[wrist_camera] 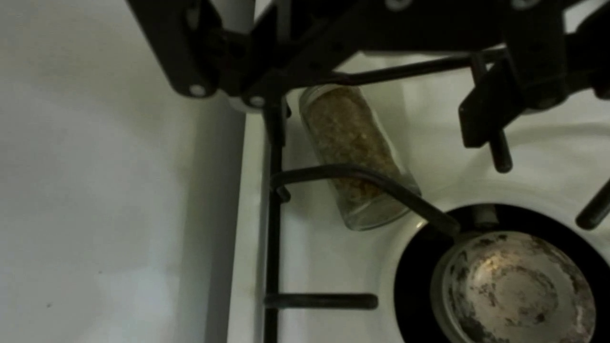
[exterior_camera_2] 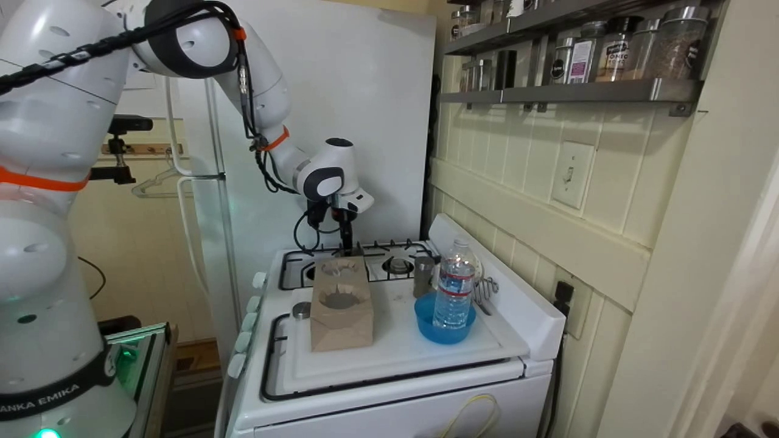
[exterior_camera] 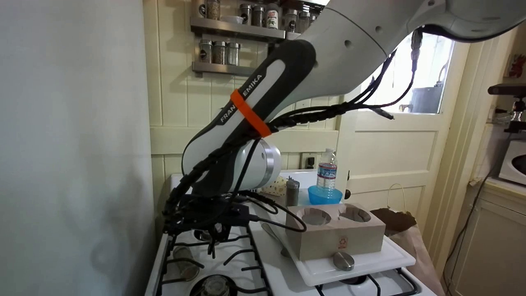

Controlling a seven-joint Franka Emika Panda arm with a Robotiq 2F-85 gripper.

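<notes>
A clear jar with brown, grainy contents (wrist_camera: 351,128) lies on its side on the white stovetop, partly under a bent grate bar. The same jar (exterior_camera: 186,269) shows at the lower left of exterior view 1. Over the stove's left side, my gripper stands open, its dark fingers wide apart with nothing held. In the wrist view the jar lies below and between them, with free space around it. Exterior view 2 shows the gripper (exterior_camera_2: 347,244) low behind the cardboard carrier, where its fingertips are hard to make out.
Black grate bars (wrist_camera: 366,177) and a burner (wrist_camera: 517,286) surround the jar, and a pale upright surface (wrist_camera: 114,171) rises close at left. A cardboard carrier (exterior_camera: 335,237) and a steel lid (exterior_camera: 343,261) rest on the white board. Behind stands a water bottle (exterior_camera_2: 454,292) in a blue bowl (exterior_camera_2: 425,321).
</notes>
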